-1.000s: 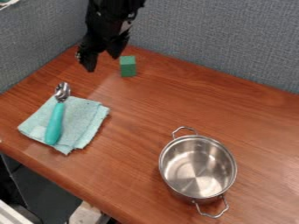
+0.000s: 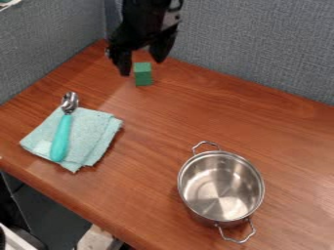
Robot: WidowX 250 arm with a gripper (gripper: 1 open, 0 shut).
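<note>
My black gripper (image 2: 144,61) hangs at the top centre, its two fingers apart and reaching down on either side of the upper part of a small green block (image 2: 144,78), which stands on the wooden table near the back. The gripper is open; whether it touches the block is hard to tell. A turquoise-handled utensil (image 2: 62,133) with a metal head lies on a folded light blue cloth (image 2: 100,131) at the left. A steel pot (image 2: 220,187) with two loop handles stands at the lower right.
Grey padded walls (image 2: 241,44) border the table at the back and left. The wooden table (image 2: 170,127) is bare through the middle and right, except for the steel pot. A dark gap lies beyond its front left edge.
My gripper has moved right, from left of the green block to above and around it. The block, cloth, utensil and pot are unchanged.
</note>
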